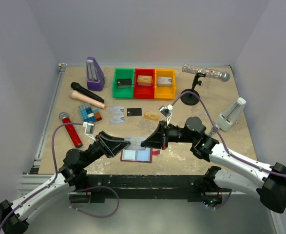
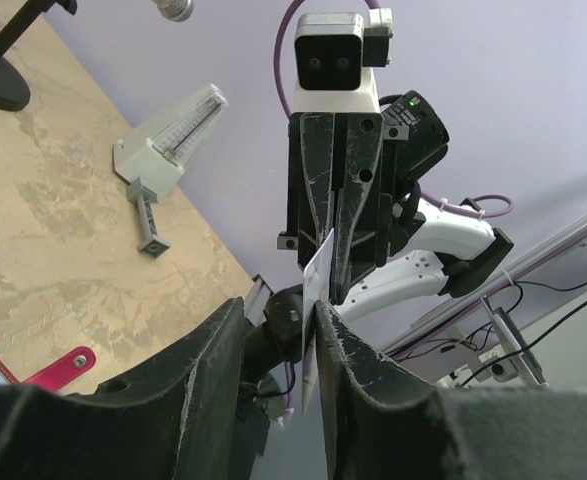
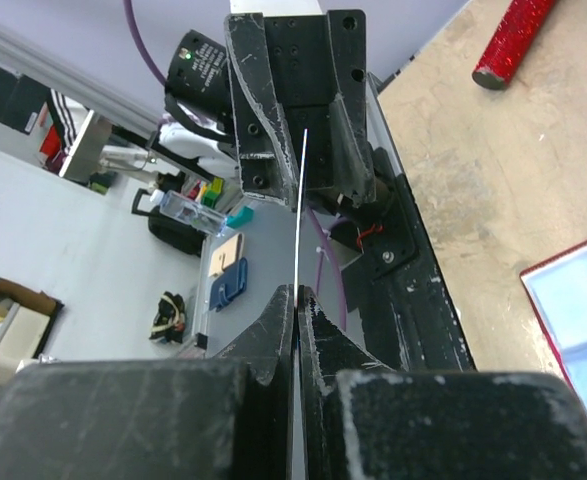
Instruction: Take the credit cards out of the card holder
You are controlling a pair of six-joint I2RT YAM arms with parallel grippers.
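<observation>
Above the open card holder [image 1: 129, 155], a pale card [image 1: 134, 141] is held up between the two arms. My right gripper is shut on this card, which appears edge-on as a thin line in the right wrist view. Open, my left gripper has the card's other end [image 2: 316, 275] reaching between its fingers, close to or against one finger [image 2: 330, 330]; contact cannot be told. On the table behind lie two light cards [image 1: 117, 109], a black card [image 1: 134, 112] and a gold card [image 1: 151, 116].
Green [image 1: 116, 87], red [image 1: 144, 92] and yellow [image 1: 165, 92] boxes at the back each hold a card. A microphone stand [image 1: 190, 98], a red microphone [image 1: 73, 132], blue blocks [image 1: 87, 113] and a white stapler-like device [image 1: 230, 115] stand around. Bare table lies right of centre.
</observation>
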